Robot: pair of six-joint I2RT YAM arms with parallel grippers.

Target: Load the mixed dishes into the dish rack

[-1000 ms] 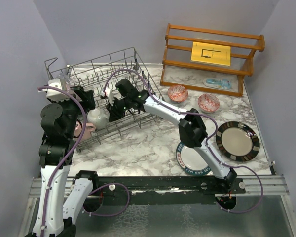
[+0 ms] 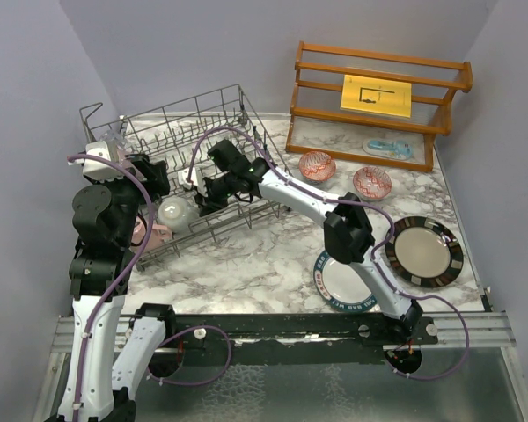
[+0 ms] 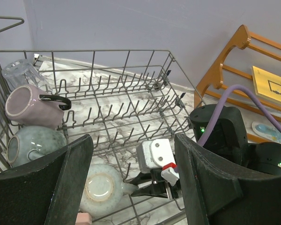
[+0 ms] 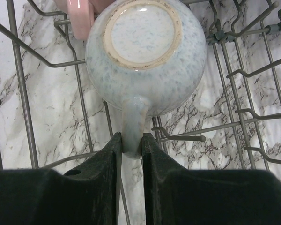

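Observation:
Upside down in the dish rack (image 2: pixel 246 97) lies a pale blue-grey cup (image 4: pixel 145 51), its base turned up. My right gripper is shut on that cup's handle, which points toward it. Over the rack's left side my left gripper hangs open, nothing between its fingers. Beyond it in the left wrist view are a grey-green mug (image 3: pixel 35 145), a mauve mug (image 3: pixel 30 105) and a clear glass (image 3: pixel 23 75) along the rack's left side. A pink cup (image 4: pixel 79 18) sits against the held cup.
On the counter at right are two red patterned bowls (image 2: pixel 317 166), a blue-rimmed white plate (image 2: pixel 334 280) and a dark-rimmed plate (image 2: pixel 424 252). A wooden rack (image 2: pixel 370 114) stands behind. The wire rack's middle and back rows are empty.
My right gripper and the pale cup have shifted slightly, a little right and down in the top view. The left arm stays where it was.

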